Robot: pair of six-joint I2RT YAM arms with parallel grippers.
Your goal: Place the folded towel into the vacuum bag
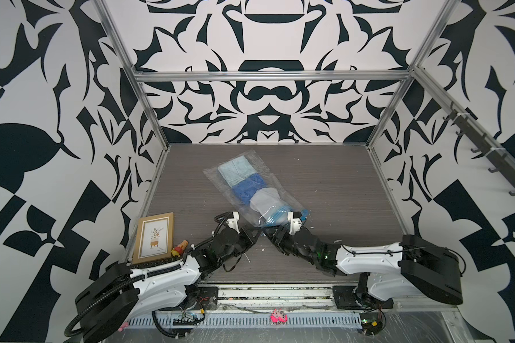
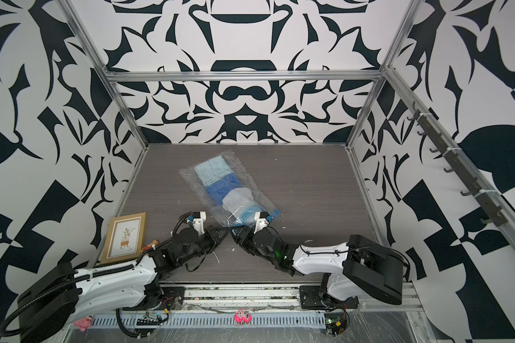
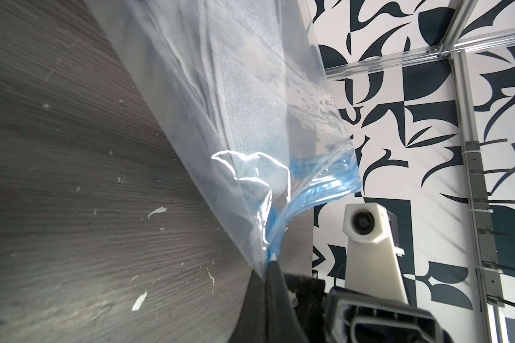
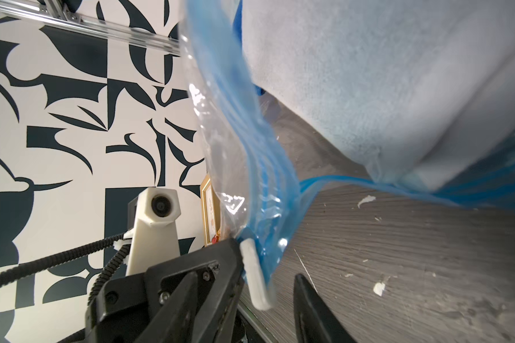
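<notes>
The clear vacuum bag lies slantwise on the table. Visible through its film are a light blue towel, a darker blue one and a pale one near the mouth. My left gripper is shut on the corner of the bag's blue-edged mouth, the film pulled taut up to its fingertips. Close beside it, my right gripper stands open, with a white zip slider on the blue zip strip between its parted fingers. Part of the mouth is hidden behind the arms in both top views.
At the table's left edge stands a gold-framed picture with a small red and yellow object next to it. The dark table is clear to the right and behind the bag. A hook rail runs along the right wall.
</notes>
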